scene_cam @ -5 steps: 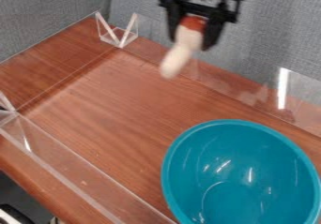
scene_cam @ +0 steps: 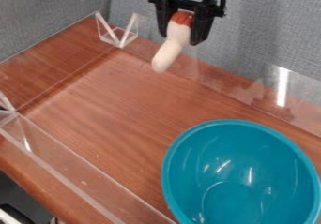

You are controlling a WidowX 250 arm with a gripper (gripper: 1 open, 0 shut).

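The black gripper (scene_cam: 183, 18) is at the top centre of the camera view, above the back of the wooden surface, holding a pale elongated object (scene_cam: 170, 52) with an orange-red end that hangs down between its fingers. A large teal bowl (scene_cam: 239, 181) sits at the bottom right, well below and apart from the gripper.
A wooden surface (scene_cam: 100, 111) fills the middle and left, largely clear. Clear plastic edging runs along its front left and back right. A clear plastic bracket (scene_cam: 116, 32) stands at the back left corner, before grey walls.
The gripper and held object now hang a little further left than a second ago.
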